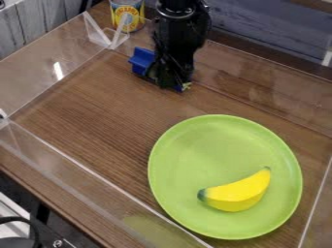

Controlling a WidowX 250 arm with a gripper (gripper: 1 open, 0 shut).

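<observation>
My black gripper [172, 74] is at the back of the wooden table, right over a blue object [143, 61] that it partly covers. Whether its fingers are around that object, and whether they are open or shut, I cannot tell at this size. A yellow banana [236, 192] lies on the lower right part of a green plate [195, 150] at the front right.
A can with a yellow label [127, 14] stands at the back left. Clear plastic walls edge the wooden table [91, 126], whose middle and left are free. A dark cable [29, 222] shows at the lower left, off the table.
</observation>
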